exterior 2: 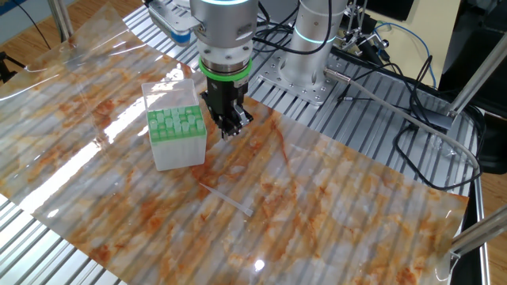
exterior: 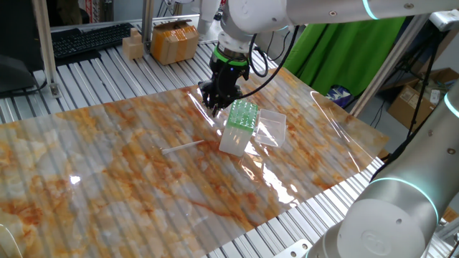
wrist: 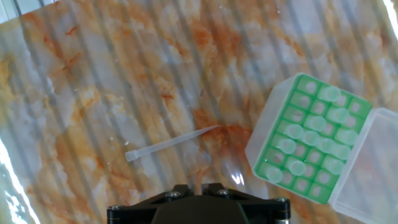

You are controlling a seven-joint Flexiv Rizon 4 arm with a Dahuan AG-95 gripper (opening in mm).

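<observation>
A thin translucent pipette tip (wrist: 171, 144) lies on the marbled sheet, its narrow end pointing toward the tip box (wrist: 264, 134). That box is a frosted tub with a green grid top (exterior 2: 176, 124) holding several tips; other holes are empty. Its clear lid (exterior: 271, 129) stands open on the far side from the loose tip. My gripper (exterior: 215, 112) hangs over the sheet beside the box, apart from both box and loose tip. At the bottom of the wrist view, its fingers (wrist: 214, 188) are drawn together, with only a narrow gap and nothing visible held between them.
The glossy marbled sheet (exterior: 93, 165) is mostly bare. Behind it stand a cardboard box (exterior: 174, 41), wooden blocks (exterior: 133, 46) and a keyboard (exterior: 93, 39). A section of my own arm (exterior: 401, 193) fills the right foreground.
</observation>
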